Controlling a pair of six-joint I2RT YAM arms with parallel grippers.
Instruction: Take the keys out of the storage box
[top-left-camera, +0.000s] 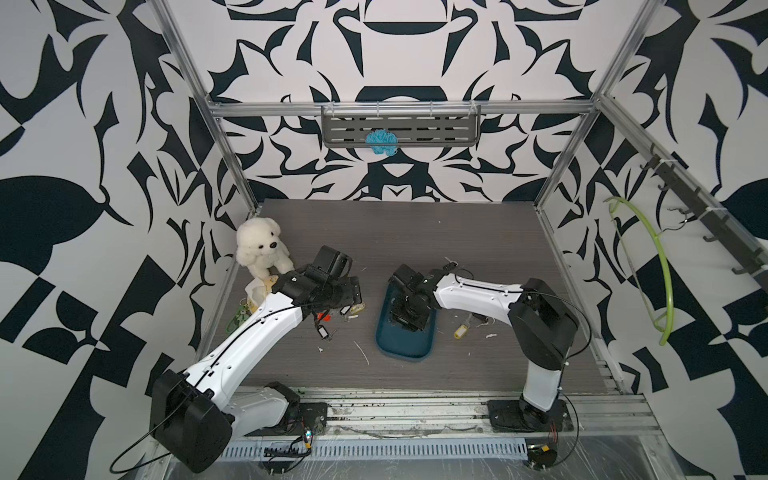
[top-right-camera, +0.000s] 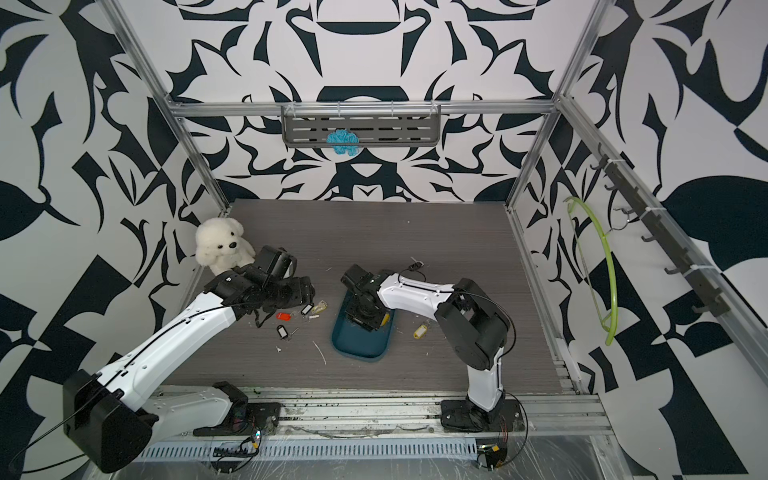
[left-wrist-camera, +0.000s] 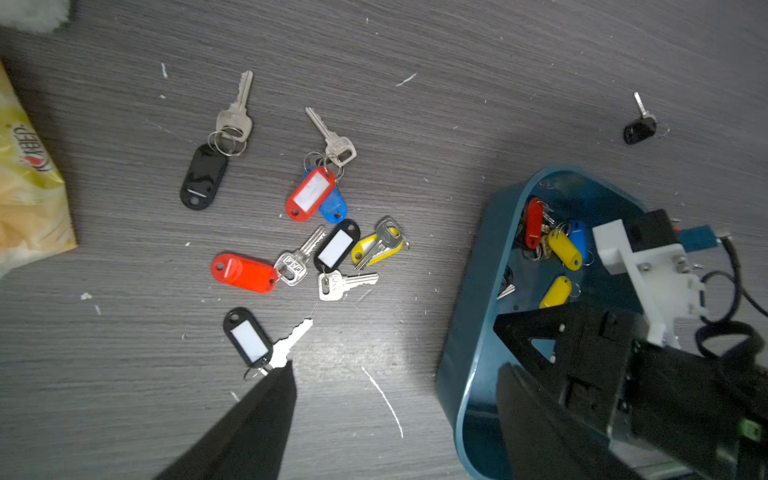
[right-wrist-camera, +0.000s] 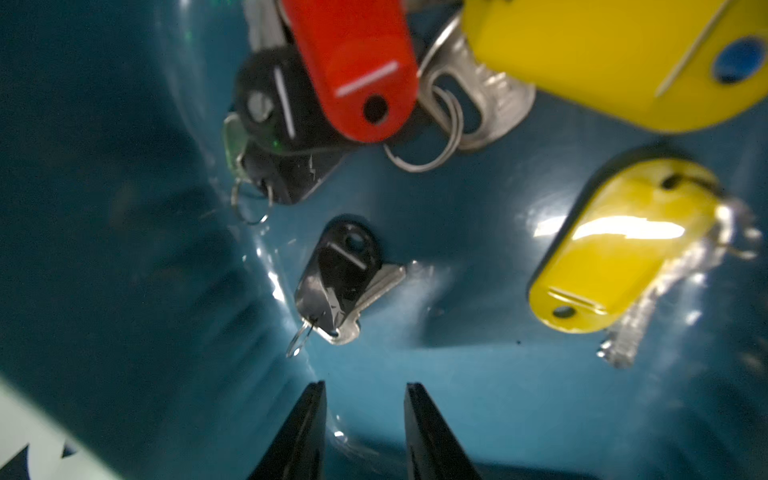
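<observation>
The teal storage box stands mid-table with my right gripper reaching down into it. In the right wrist view its fingers stand part open, a gap between them with nothing in it. Just beyond them lies a key with a black tag on the box floor. A yellow-tagged key lies to the right; red, black and yellow tags crowd the far end. Left of the box, my left gripper hangs open over the table, empty. Under it lie several tagged keys, among them a red tag and a black tag.
A white plush dog and a yellow package are at the left edge. Right of the box lies a yellow-tagged key, and a black-tagged key lies beyond it. The back of the table is clear.
</observation>
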